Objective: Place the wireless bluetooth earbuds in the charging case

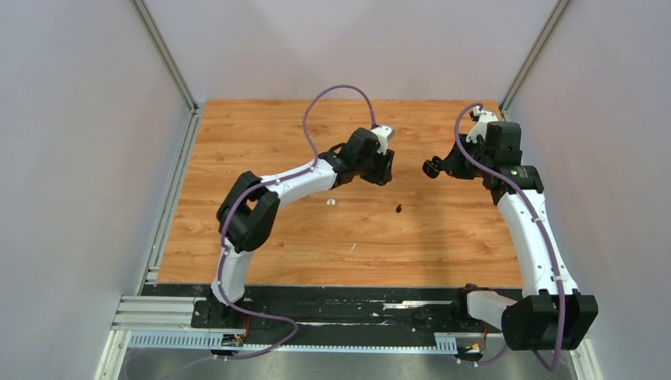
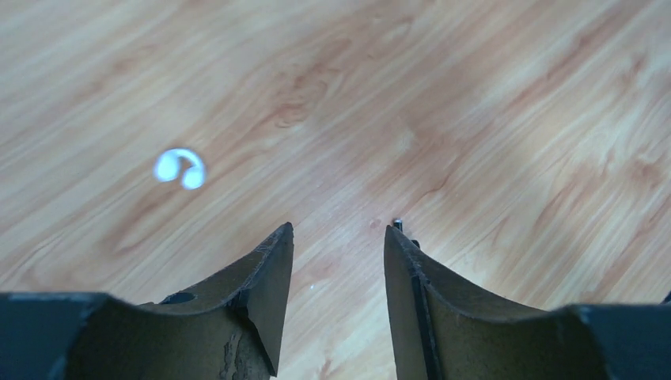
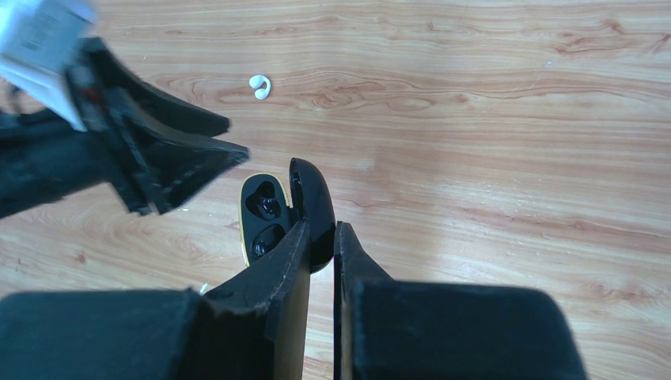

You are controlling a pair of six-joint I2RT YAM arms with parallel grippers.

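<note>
An open black charging case (image 3: pixel 263 214) with a thin gold rim and two dark wells is held above the table, my right gripper shut on its raised lid (image 3: pixel 312 202). Over the middle of the table, my left gripper has its fingers apart, with nothing gripped between them. A small dark piece, seemingly an earbud (image 1: pixel 399 208), shows below the left gripper in the top view; close to one fingertip, parts of it (image 2: pixel 398 224) appear in the left wrist view. A white, curved earbud (image 3: pixel 259 85) lies on the wood.
The top view shows small white pieces (image 1: pixel 331 202) left of centre on the table. A thin white sliver (image 1: pixel 353 247) lies nearer the front. Much of the wooden tabletop (image 1: pixel 269 142) is bare. The left gripper is close to the case's left side.
</note>
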